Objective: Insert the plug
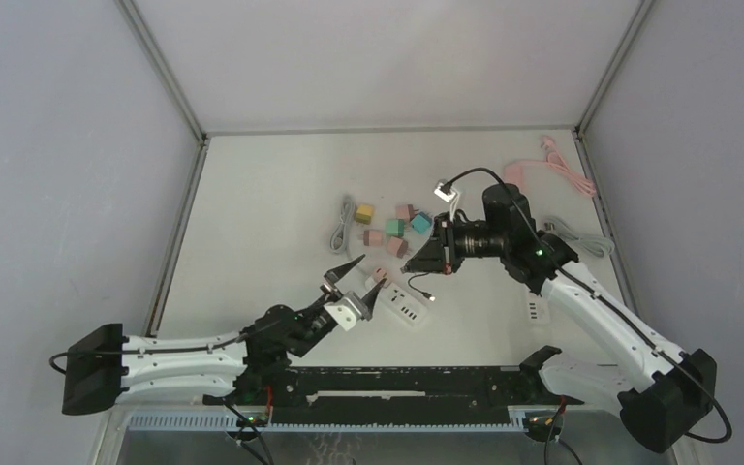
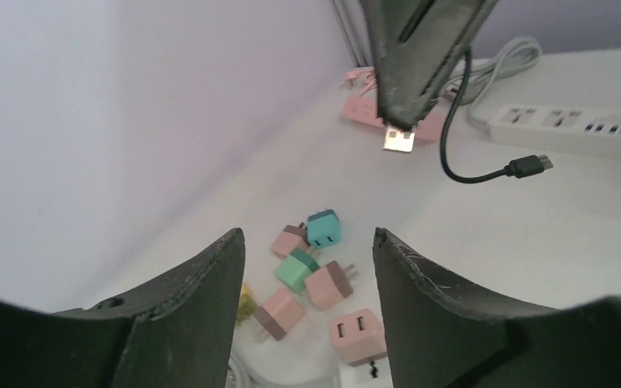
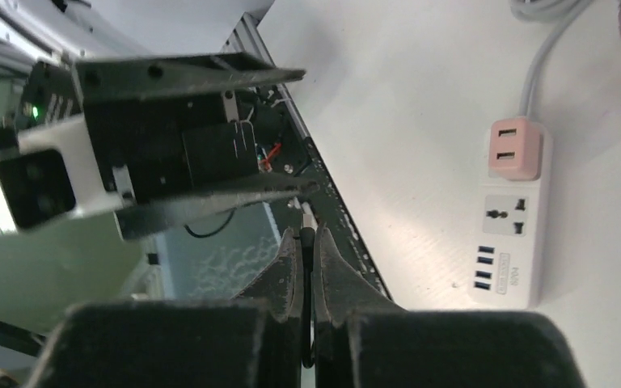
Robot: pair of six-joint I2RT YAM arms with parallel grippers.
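My right gripper (image 1: 407,268) is shut on the USB plug (image 2: 399,139) of a short black cable; its metal tip pokes out past the fingers. The cable's small connector end (image 2: 527,166) dangles free. My left gripper stands open and empty, its fingertips apart from the plug. A pink adapter (image 3: 515,149) with two USB slots sits on the white power strip (image 3: 525,279), whose own USB ports (image 3: 483,267) are in a row at the near end. In the top view, the strip (image 1: 402,305) lies below both grippers.
Loose adapters, including yellow (image 1: 364,213), green (image 1: 394,228) and blue (image 1: 420,223), lie behind the grippers. A coiled grey cable (image 1: 340,231) is left of them. Another white strip (image 1: 537,308) and a pink strip (image 1: 514,175) are at the right. The table's left side is clear.
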